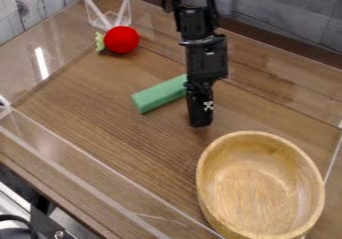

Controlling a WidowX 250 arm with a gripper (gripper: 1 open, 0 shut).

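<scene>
The black gripper (201,113) points down at the middle of the wooden table, at the right end of a green block (158,96) lying at a slant. Its fingers look shut, with nothing visible between them. The arm partly hides the block's right end, so whether they touch is unclear.
A yellow round bowl (259,195) sits at the front right. A red ball (120,41) with green and pale objects around it is at the back left. The table (80,123) is bare at the right of the gripper.
</scene>
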